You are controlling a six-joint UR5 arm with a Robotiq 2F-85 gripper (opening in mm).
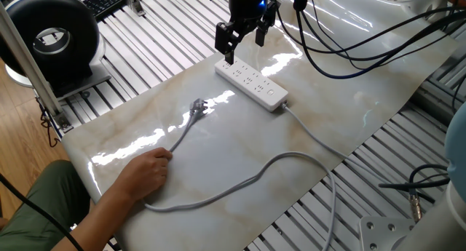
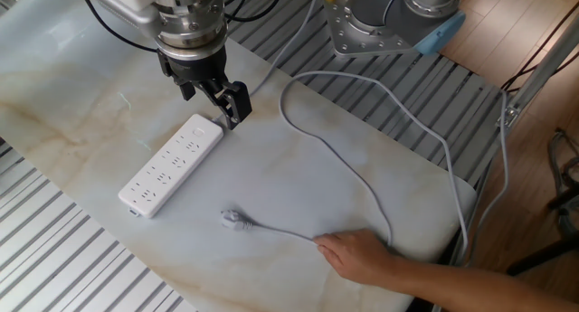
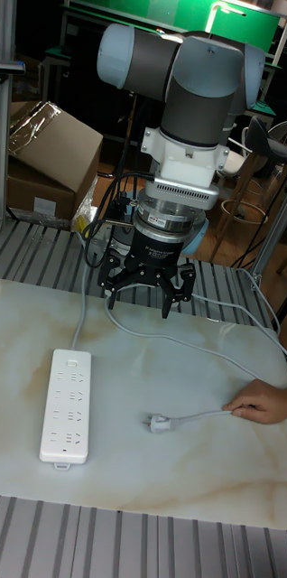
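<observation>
My black gripper (image 3: 140,306) hangs above the marbled sheet, fingers apart and nothing between its fingers. A white power strip (image 3: 66,409) lies flat; in exterior view 3 it is left of the gripper and nearer the camera. From exterior view 1, one finger overlaps the strip's (image 1: 251,85) far end, though contact cannot be told. The grey plug (image 2: 235,220) rests on the sheet beside the strip, apart from it, its prongs free. A person's hand (image 2: 355,256) holds the plug's cable a short way behind the plug.
The grey cable (image 1: 255,180) loops across the marbled sheet (image 1: 378,98) and over its edge. A person's forearm (image 2: 434,280) reaches in from the side. Slatted metal table (image 2: 54,249) surrounds the sheet. Bare sheet lies between strip and plug.
</observation>
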